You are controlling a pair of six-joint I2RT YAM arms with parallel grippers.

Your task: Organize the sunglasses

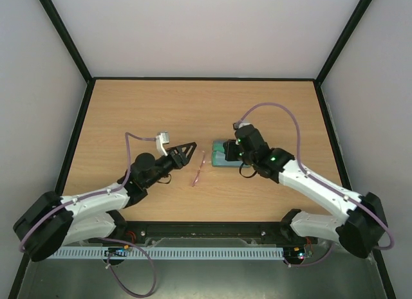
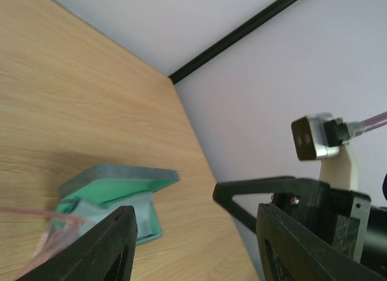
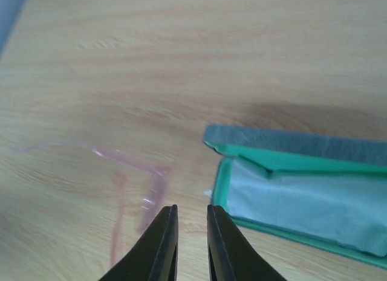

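Note:
The pink, clear-framed sunglasses (image 1: pixel 198 170) show as a thin slanted line between my two grippers, left of the case; in the right wrist view, the sunglasses (image 3: pixel 157 193) are blurred and left of my fingers. I cannot tell whether they touch the table. The green glasses case (image 1: pixel 222 163) is open, a pale cloth (image 3: pixel 302 202) inside it. My left gripper (image 1: pixel 192 148) is open and empty, left of the sunglasses. My right gripper hangs over the case's upper part, its fingers close together with a narrow gap and nothing visible between them.
The case's raised lid (image 3: pixel 296 142) stands along its far side. Around it, the wooden table (image 1: pixel 148 106) is bare, with wide free room at the back and sides. Both grippers are close to the case, near each other.

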